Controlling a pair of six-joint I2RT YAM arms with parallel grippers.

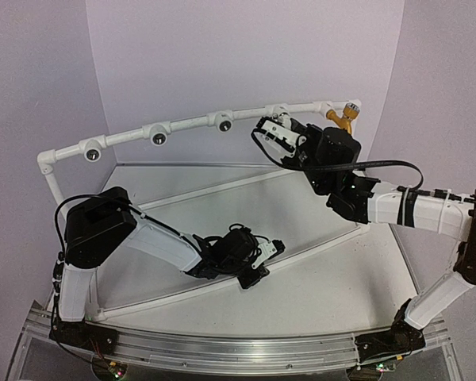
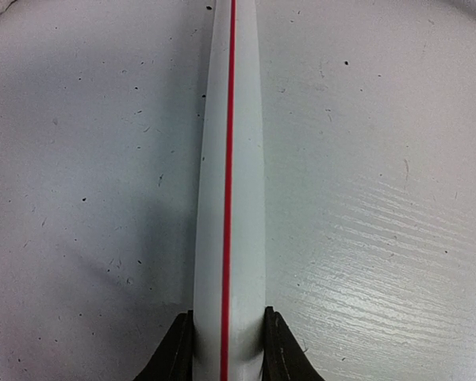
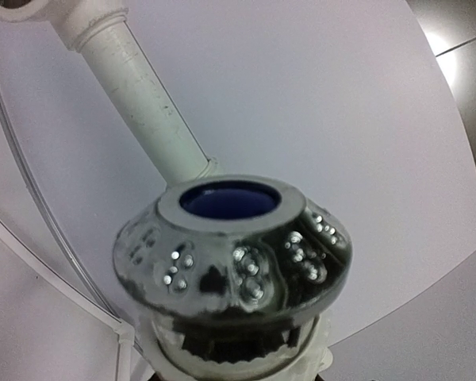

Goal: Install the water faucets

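Observation:
My right gripper [image 1: 274, 131] is up at a tee on the upper white pipe [image 1: 198, 121]. In the right wrist view a chrome faucet [image 3: 230, 278] with a blue centre fills the lower middle on a white fitting; the fingers are mostly hidden behind it. A yellow faucet [image 1: 343, 119] sits on the rightmost tee. My left gripper [image 1: 262, 268] is shut on the lower front pipe [image 2: 246, 198], which has a red stripe.
Three tees with open sockets [image 1: 93, 151] sit along the upper pipe to the left. The white frame stands on a light board [image 1: 325, 294] between pale side walls. The board's front right is clear.

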